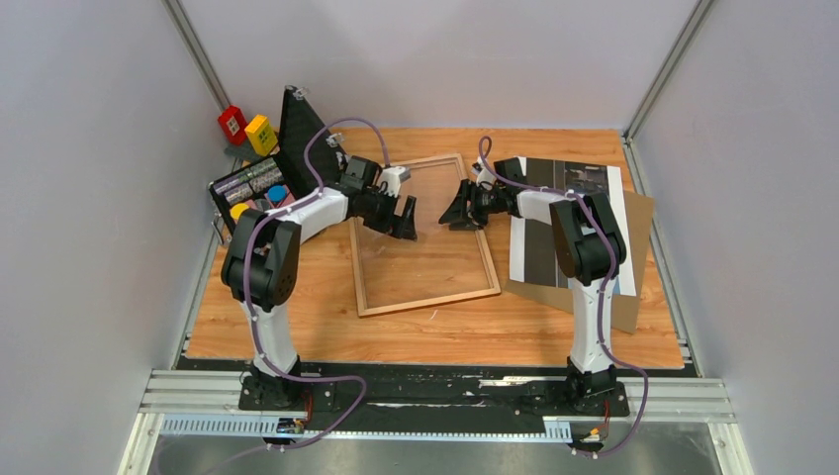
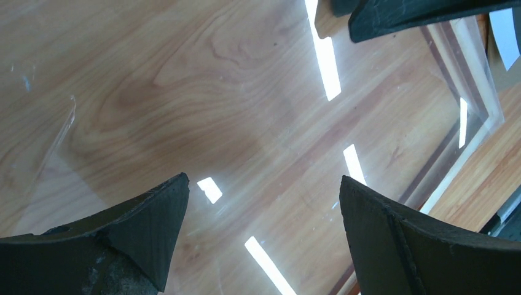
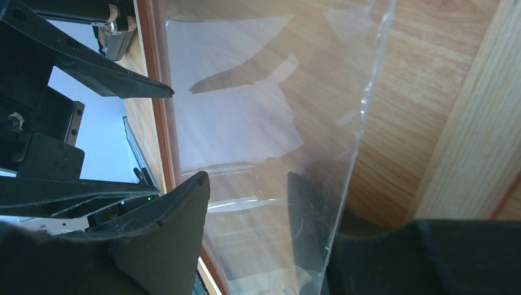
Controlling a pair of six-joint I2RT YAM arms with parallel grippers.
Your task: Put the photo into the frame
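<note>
A wooden frame (image 1: 425, 301) lies mid-table with a clear sheet (image 3: 246, 129) over it, raised along one edge in the right wrist view. My left gripper is open above the sheet, its fingers apart with nothing visible between them. My right gripper (image 1: 458, 213) is at the frame's right side, the sheet's edge running between its fingertips; whether they grip it I cannot tell. The photo (image 1: 539, 252) lies on brown board (image 1: 633, 307) at the right, partly under the right arm.
A black open case (image 1: 302, 129) with coloured items stands at the back left, beside red (image 1: 232, 123) and yellow (image 1: 261, 135) blocks. The table's front strip is clear.
</note>
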